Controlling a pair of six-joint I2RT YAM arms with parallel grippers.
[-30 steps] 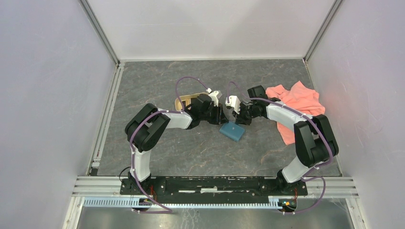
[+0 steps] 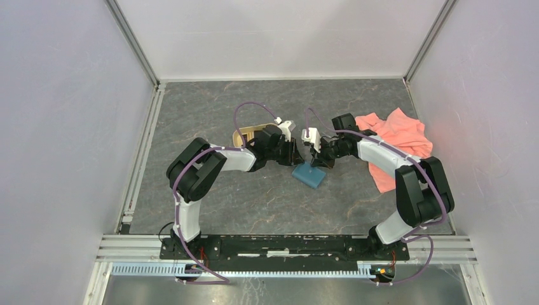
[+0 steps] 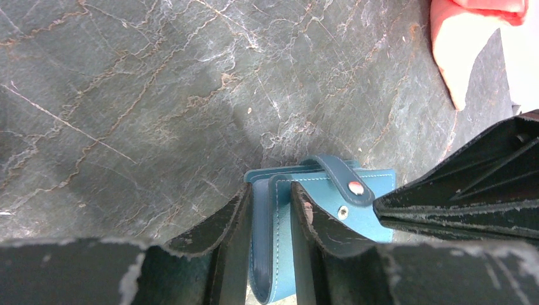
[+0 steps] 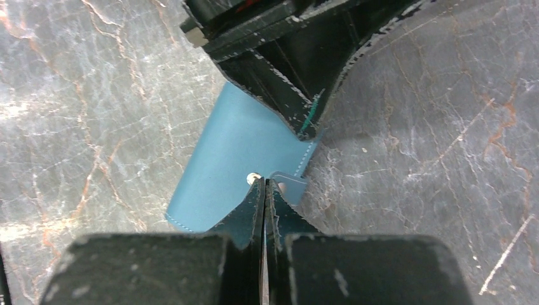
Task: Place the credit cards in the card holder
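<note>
The blue card holder (image 2: 308,176) (image 3: 337,229) (image 4: 222,159) lies near the middle of the table, with a snap strap (image 3: 337,171) at its top edge. My left gripper (image 2: 295,159) is shut on one end of the holder. My right gripper (image 2: 314,162) is shut with nothing showing between its fingers, its tips over the holder by the snap stud (image 4: 253,177) and strap. In the left wrist view it reaches in from the right beside the strap. No credit card is clearly visible.
A tan box (image 2: 245,132) with compartments stands behind my left arm. A pink cloth (image 2: 397,133) lies at the right of the table. The front middle of the table is bare, and walls bound both sides.
My right arm has shifted slightly to the right. My left arm and the card holder have not visibly moved.
</note>
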